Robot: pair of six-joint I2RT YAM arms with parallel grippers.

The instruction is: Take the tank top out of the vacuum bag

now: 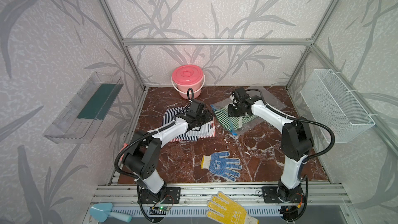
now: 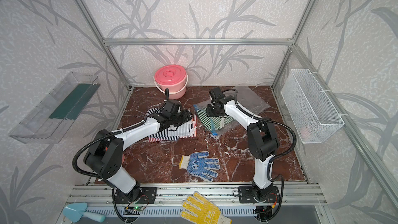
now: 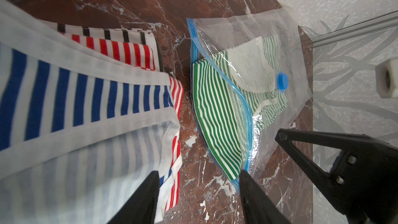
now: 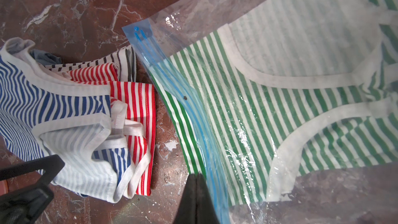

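A green-and-white striped tank top lies inside the clear vacuum bag, seen through the plastic. Along the bag's blue zip edge a strip of green-striped hem sticks out past the seal toward the left. My right gripper is shut over the bag's mouth end, with nothing seen between its fingers. My left gripper stands part open and empty, above the pile of clothes left of the bag, pointing toward the bag's mouth.
Folded blue-striped and red-striped tops lie left of the bag. Behind stands a pink lidded bucket. A blue glove rests near the front edge, with bare table around it.
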